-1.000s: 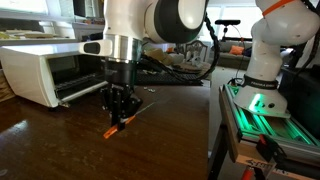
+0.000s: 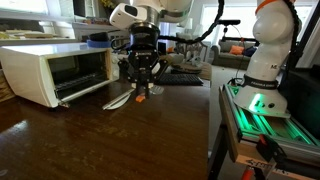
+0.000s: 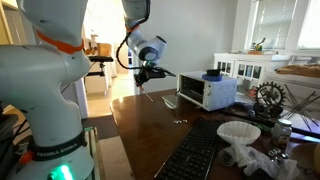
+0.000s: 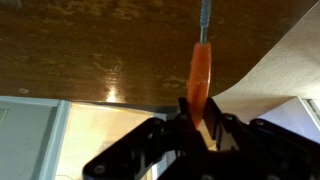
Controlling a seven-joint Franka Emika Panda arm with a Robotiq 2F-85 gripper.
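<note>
My gripper is shut on an orange-handled tool (image 4: 200, 75). A thin grey shaft extends from its handle toward the top of the wrist view; the shaft's far end is out of that view. The exterior view 1 shows the gripper (image 2: 142, 88) above the brown table, in front of the white toaster oven, with a bit of orange handle (image 2: 140, 97) below the fingers. From the other side, the gripper appears small and far off, near the table's far end. What kind of tool it is, I cannot tell.
The white toaster oven (image 2: 60, 72) stands at the back left, a pale utensil (image 2: 119, 100) lying before it. A black keyboard (image 3: 190, 153), a white bowl (image 3: 238, 132) and crumpled clear plastic (image 3: 258, 160) occupy the other end. The table's front (image 2: 115, 150) is bare.
Less of the handle shows there now.
</note>
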